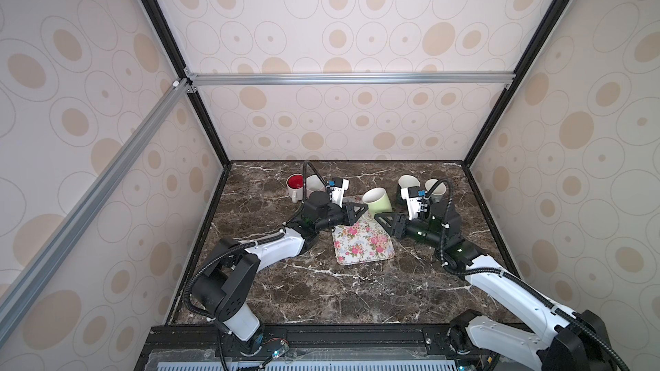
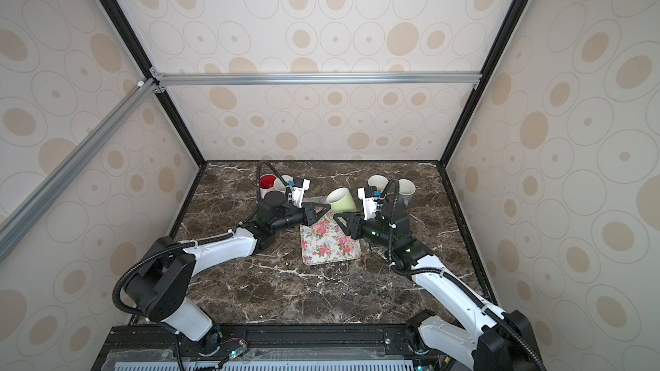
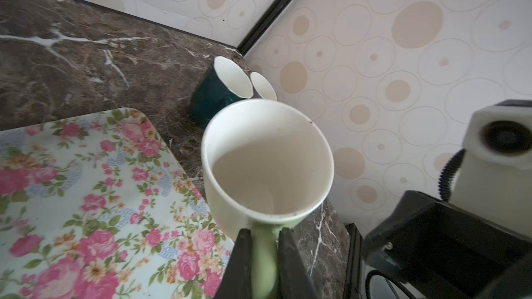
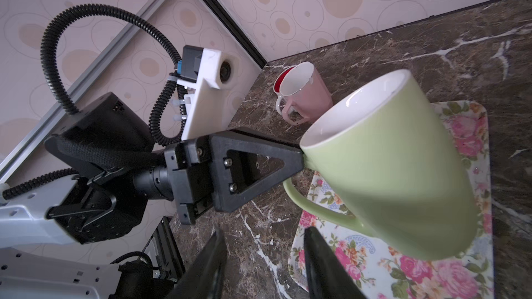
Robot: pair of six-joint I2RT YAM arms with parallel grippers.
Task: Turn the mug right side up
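Note:
A pale green mug (image 1: pixel 379 202) with a white inside hangs tilted over the flowered tray (image 1: pixel 364 250), its mouth facing up and leaning to the left. Its handle (image 3: pixel 263 268) lies between the fingertips of my left gripper, which is shut on it close to the rim. Seen from the right wrist, the mug (image 4: pixel 410 171) has its base pointing down and to the right, clear of the tray. My right gripper stands open in front of the mug, its fingers apart with nothing between them.
A red-lined mug (image 2: pixel 267 183) and a pink mug (image 4: pixel 310 93) stand at the back left. At the back right are a dark green mug (image 3: pixel 217 97) and another pale one (image 1: pixel 436 188). The front of the marble table (image 1: pixel 343 295) is clear.

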